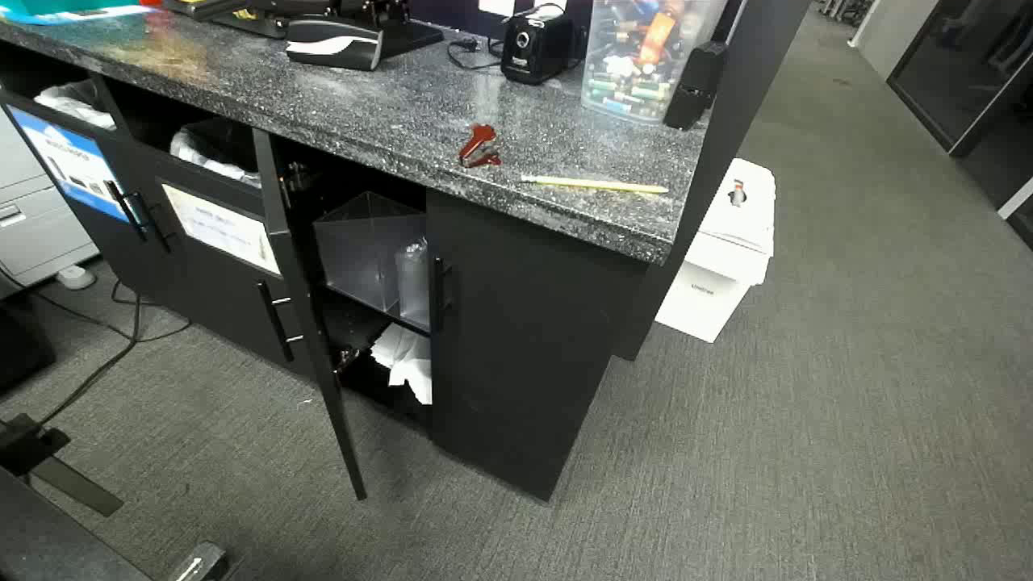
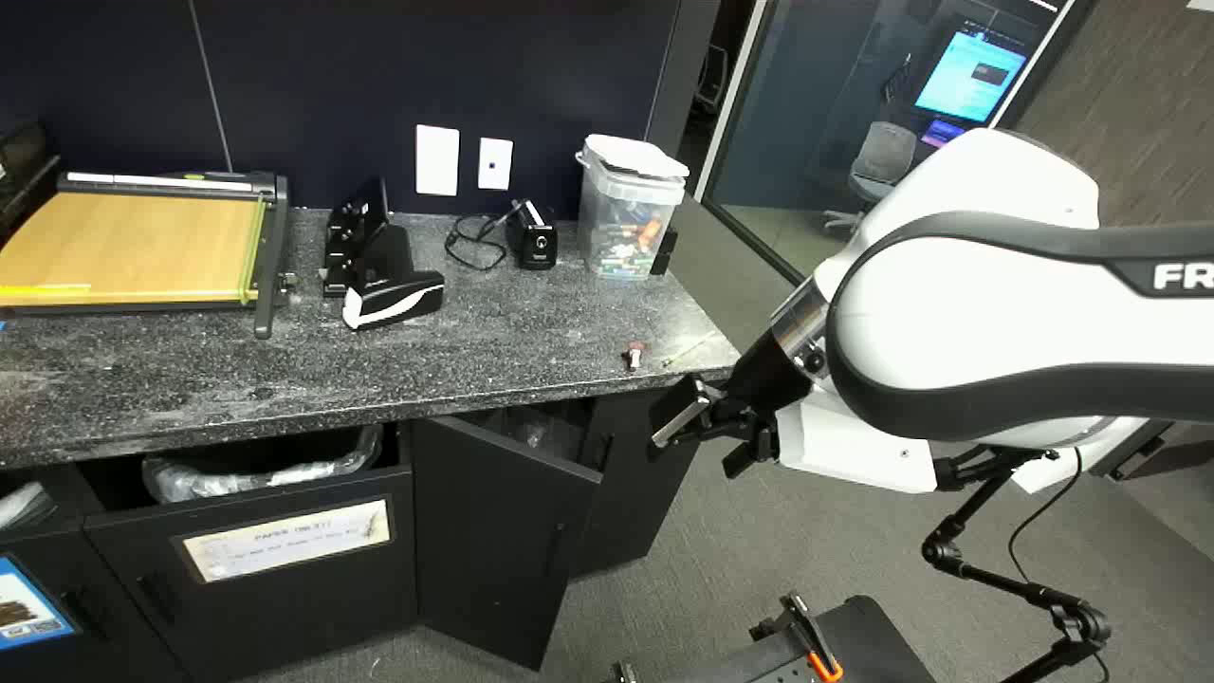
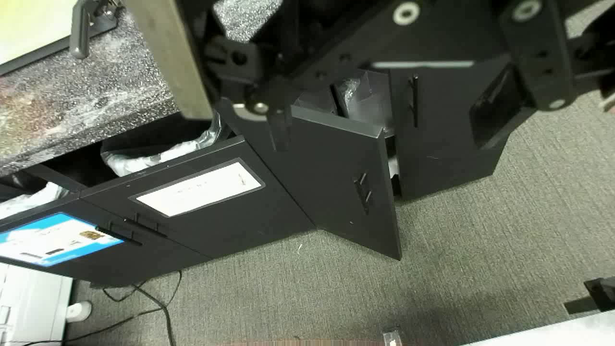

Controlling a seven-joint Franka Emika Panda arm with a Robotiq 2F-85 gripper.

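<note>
In exterior view 2 my gripper (image 2: pixel 708 442) hangs in front of the counter's right end, with its fingers spread apart and nothing between them. One finger (image 3: pixel 181 75) fills the upper left of the wrist view. The black cabinet door (image 2: pixel 506 529) stands ajar, its handle (image 3: pixel 363 193) facing outward; my gripper is apart from it. Inside the cabinet are a clear plastic bin (image 1: pixel 358 242) on the shelf and white paper (image 1: pixel 407 363) below. A red staple remover (image 1: pixel 478 147) and a yellow pencil (image 1: pixel 595 185) lie near the counter's front edge. Exterior view 1 does not show the gripper.
On the speckled counter (image 2: pixel 501 341) stand a paper cutter (image 2: pixel 137 245), a black stapler (image 2: pixel 393 298), a pencil sharpener (image 2: pixel 531 237) and a tub of batteries (image 2: pixel 628 211). A white bin (image 1: pixel 721 257) is beyond the counter's end. Carpet in front is largely clear.
</note>
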